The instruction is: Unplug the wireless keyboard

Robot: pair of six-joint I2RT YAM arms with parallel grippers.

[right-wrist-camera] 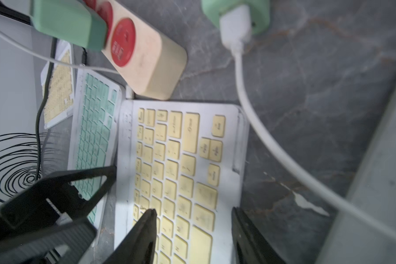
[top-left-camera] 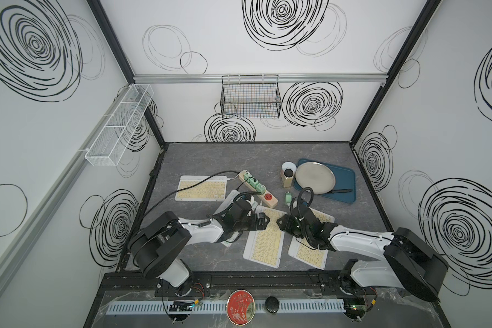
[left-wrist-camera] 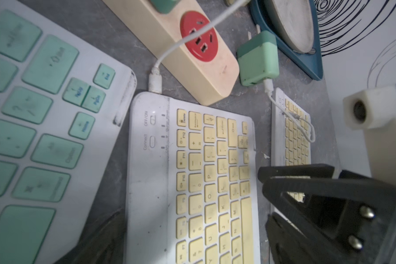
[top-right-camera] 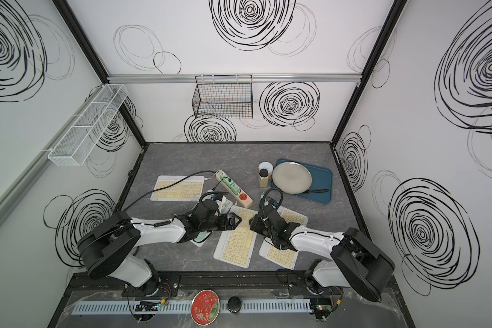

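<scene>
A white keyboard with yellow keys (top-left-camera: pixel 265 240) lies between my grippers, with a white cable connector (left-wrist-camera: pixel 155 80) at its top edge beside the power strip (left-wrist-camera: pixel 171 44). My left gripper (top-left-camera: pixel 261 221) is open low over it; in the left wrist view the keys show below it. My right gripper is open over the same keyboard's right part, with keys between its fingers. A green charger (left-wrist-camera: pixel 258 59) with a white cable lies past the strip, by the right keyboard (left-wrist-camera: pixel 294 132).
A green-keyed keyboard (left-wrist-camera: pixel 39 132) lies to the left, another yellow-keyed one (top-left-camera: pixel 201 189) at the back left. A blue tray (top-left-camera: pixel 341 180) with plate and cups beside it sits at back right. A black cable crosses the left table.
</scene>
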